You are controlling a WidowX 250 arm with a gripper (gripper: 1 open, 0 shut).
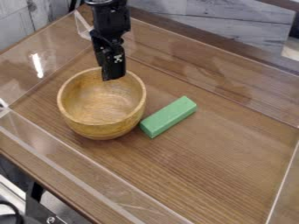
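My black gripper (111,63) hangs over the back rim of an empty wooden bowl (101,109), pointing down with its fingers open and, as far as I can see, nothing between them. A green rectangular block (169,116) lies on the wooden table right of the bowl, its near end right up against it.
The table (211,175) is clear in front and to the right. A marble-patterned surface (233,26) runs along the back. Dark cables lie at the lower left corner, off the table's edge.
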